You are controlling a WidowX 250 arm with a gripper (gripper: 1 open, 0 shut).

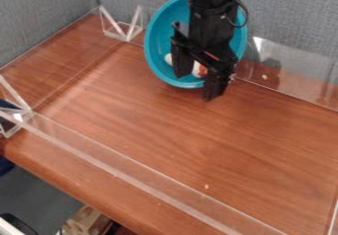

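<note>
My black gripper [199, 79] is over a teal bowl [166, 37] at the back middle of the wooden table [158, 150], its fingers pointing down and spread open. A small white object [199, 68] shows in the bowl, partly hidden behind the gripper; I cannot tell whether the fingers touch it.
A clear plastic bracket [121, 27] stands at the back left, another at the left edge. A clear barrier [291, 71] runs along the back right. The front and right of the table are clear.
</note>
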